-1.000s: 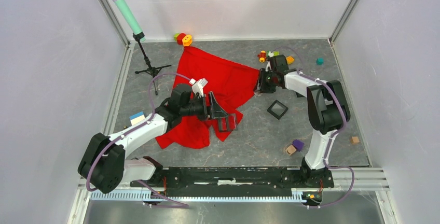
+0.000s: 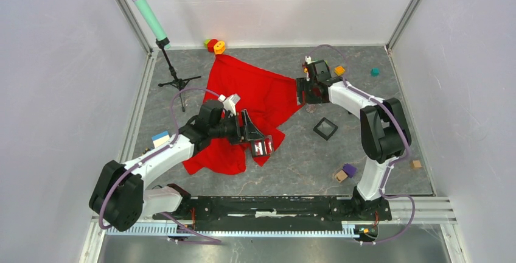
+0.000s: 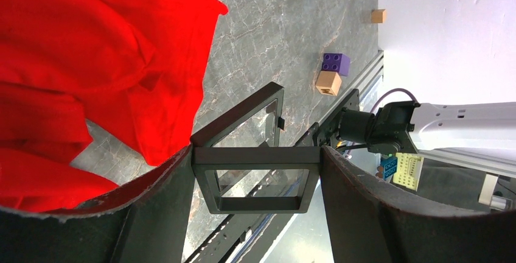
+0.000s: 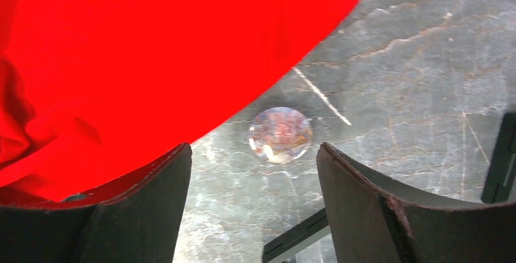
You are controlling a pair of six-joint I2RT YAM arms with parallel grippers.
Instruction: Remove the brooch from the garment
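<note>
The red garment (image 2: 254, 92) lies spread and wrinkled on the grey floor. Just off its edge rests a round, clear, shiny disc (image 4: 280, 134), possibly the brooch; the top view shows this disc (image 2: 310, 108) below my right gripper (image 2: 304, 94). In the right wrist view, my right gripper is open, with the disc beyond its fingertips and apart from them. My left gripper is shut on a black-framed box with clear panels (image 3: 258, 204). It holds this box (image 2: 263, 147) above the garment's lower right part.
A black square frame (image 2: 325, 129) lies right of the garment. Purple (image 2: 349, 170) and tan (image 2: 341, 176) blocks sit at the lower right. Colored toys (image 2: 219, 47) line the back wall, and a tripod (image 2: 176, 80) stands at the left.
My right gripper has opened and shifted slightly left and up in the top view. The left gripper's box has tilted.
</note>
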